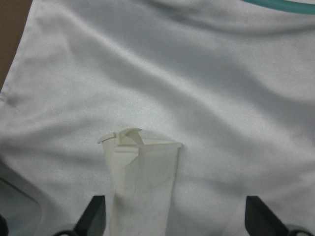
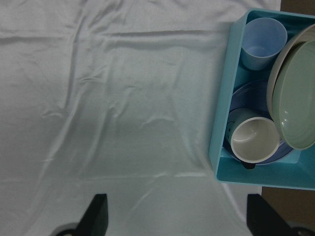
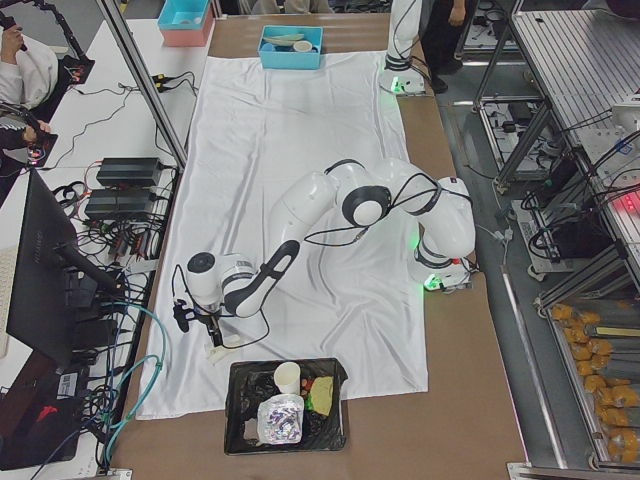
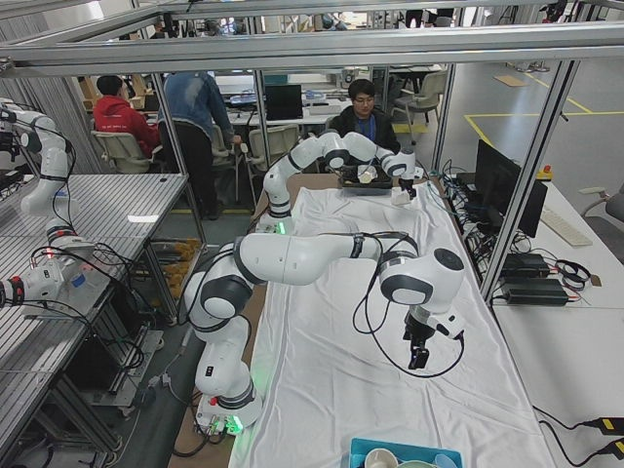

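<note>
A crumpled white paper cup lies on the white cloth between the open fingers of my left gripper, which in the camera left view hangs low over the cloth just beyond the black bin's back left corner. My right gripper stands open over bare cloth, beside a blue tub holding a blue cup, a mug and stacked plates.
The black bin at the near edge holds a white cup, a foil item and small coloured pieces. A teal hose runs along the left edge. The middle cloth is largely clear.
</note>
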